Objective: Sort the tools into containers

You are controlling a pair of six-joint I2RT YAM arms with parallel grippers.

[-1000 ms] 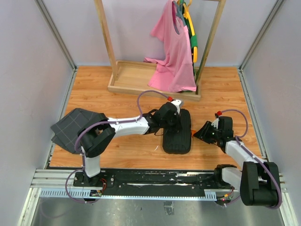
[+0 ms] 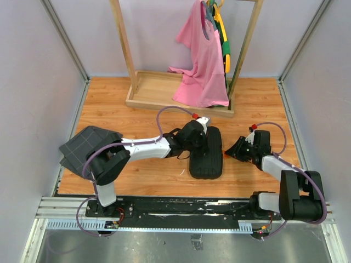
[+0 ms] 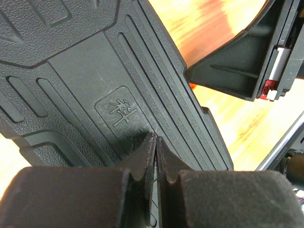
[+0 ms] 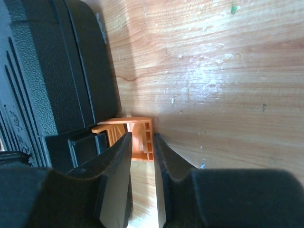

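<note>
A black textured tool case [image 2: 205,164] lies on the wooden floor, seen close in the left wrist view [image 3: 71,85]. My left gripper is shut over the case's top, pressed against it; what lies between its fingers is hidden. At the case's right side an orange latch [image 4: 142,137] sticks out flat near the wood. My right gripper has its fingertips at that latch, a narrow gap between them; whether it grips the latch is hard to see.
Dark folded mats [image 2: 85,150] lie at the left. A wooden rack [image 2: 148,87] with a pink shirt and hangers stands at the back. Floor is clear around the lower left and upper right.
The right arm has moved slightly up and left at its base, its gripper staying beside the case. The left arm has shifted very slightly left. The case looks unmoved.
</note>
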